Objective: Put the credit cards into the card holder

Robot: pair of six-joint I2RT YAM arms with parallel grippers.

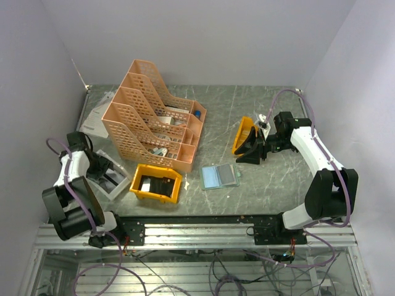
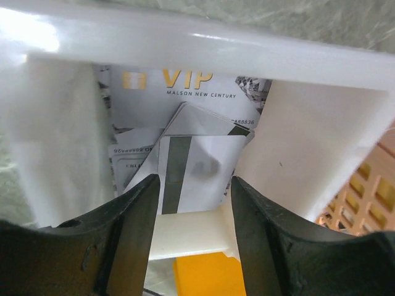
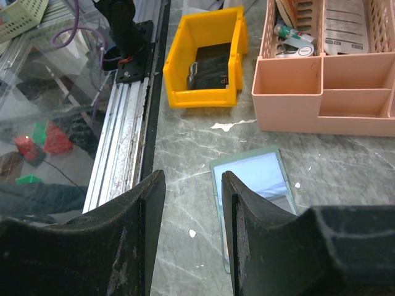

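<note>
In the left wrist view, several silver and grey credit cards (image 2: pixel 197 160) lie overlapping in a white box (image 2: pixel 308 148). My left gripper stands open over the near end of the box, a card with a dark stripe showing between and beyond its fingers; I cannot tell whether they touch it. From the top, the left gripper (image 1: pixel 100 168) covers part of this box (image 1: pixel 117 192). The card holder (image 1: pixel 220 176) lies spread open on the table, one side blue, the other grey. Above and right of it, my right gripper (image 1: pixel 249 153) is open with nothing held.
A yellow bin (image 1: pixel 141 192) with dark items stands right of the white box. The tall peach organizer (image 1: pixel 184 161) fills the back left. Another yellow bin (image 1: pixel 244 131) sits partly behind the right gripper. Table around the card holder is mostly clear.
</note>
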